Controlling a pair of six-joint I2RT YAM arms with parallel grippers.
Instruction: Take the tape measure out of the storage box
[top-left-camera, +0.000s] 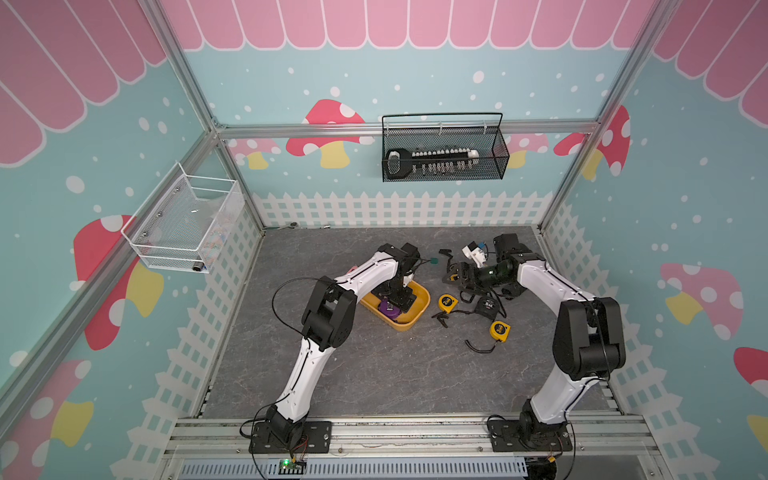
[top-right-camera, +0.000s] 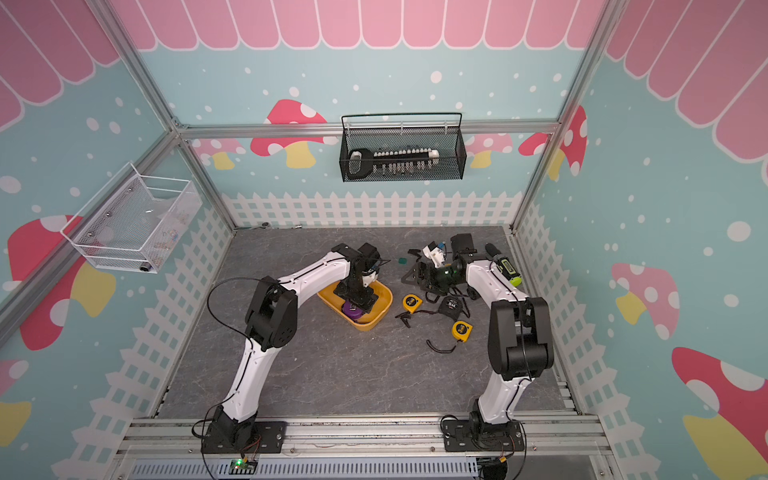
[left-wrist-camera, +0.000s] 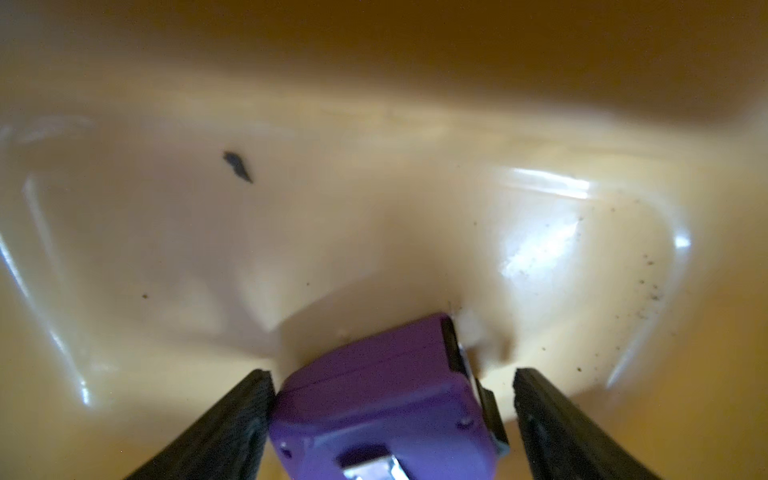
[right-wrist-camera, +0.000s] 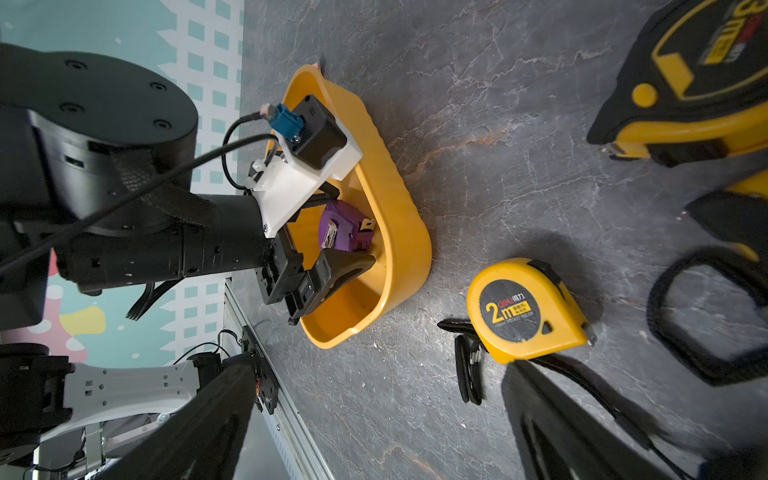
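A purple tape measure (left-wrist-camera: 384, 400) lies in the yellow storage box (right-wrist-camera: 413, 240), near the wall closest to the front. My left gripper reaches down into the box with its fingers on either side of the tape measure. In the left wrist view, its left finger (left-wrist-camera: 240, 416) is right against or very near the purple case, while a small gap shows beside the right finger (left-wrist-camera: 552, 424). From the top left view, the purple tape measure (top-left-camera: 389, 309) is partly covered by this gripper. My right gripper hangs open above the table, empty.
A yellow 2m tape measure (right-wrist-camera: 524, 312) with a black strap lies right of the box. Farther right are another yellow tape measure (top-left-camera: 500, 330) and a black one (top-left-camera: 487, 306). The table's front (top-left-camera: 384, 376) is clear.
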